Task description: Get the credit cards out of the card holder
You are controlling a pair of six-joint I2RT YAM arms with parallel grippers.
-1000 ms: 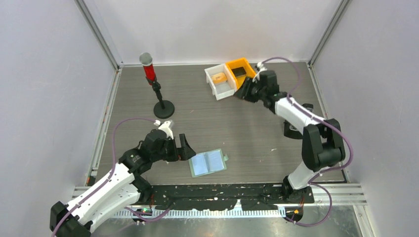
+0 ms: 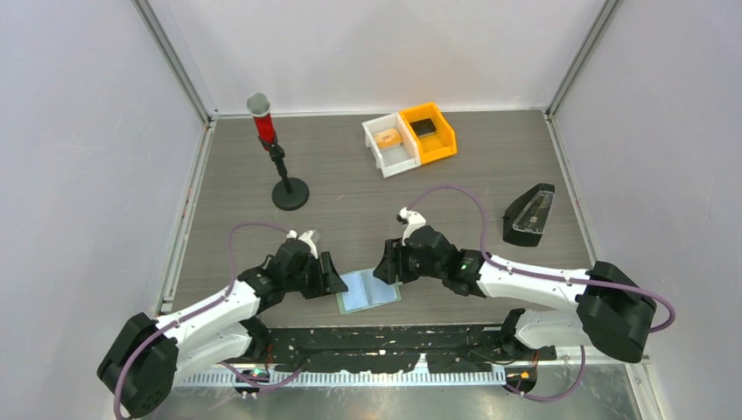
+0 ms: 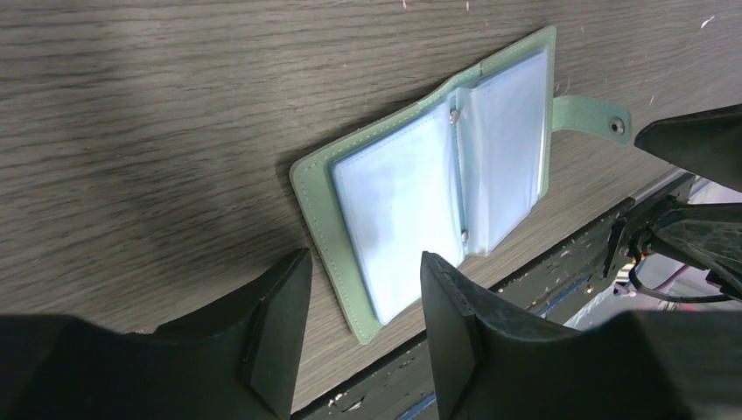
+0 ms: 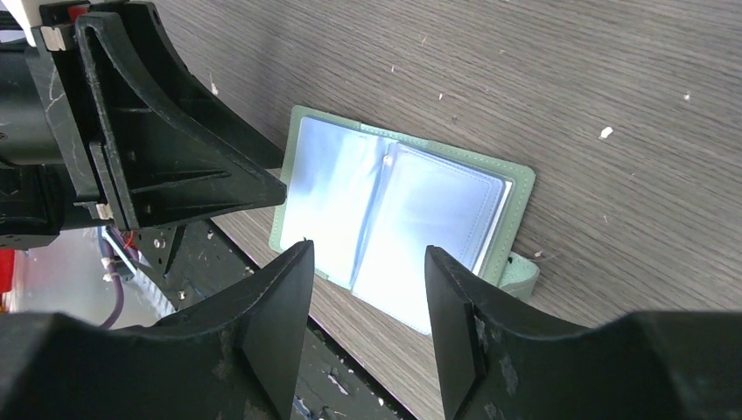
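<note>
The green card holder [image 2: 354, 293] lies open on the table at the front middle, with clear sleeves holding pale, white-looking contents [image 3: 394, 210]. In the right wrist view its sleeves [image 4: 420, 227] face up. My left gripper hovers at the holder's left end, its fingers apart and nothing seen between them. My right gripper hangs over the holder's right part, near the snap strap, its fingers apart and nothing seen held.
A white bin [image 2: 394, 159] and an orange bin [image 2: 442, 140] stand at the back, a stand with a red object [image 2: 290, 192] at back left, a black metronome-like object [image 2: 525, 214] at right. The table's centre is clear.
My right arm has swung from beside the back bins down toward the front, over the card holder. My left gripper has shifted slightly toward the front.
</note>
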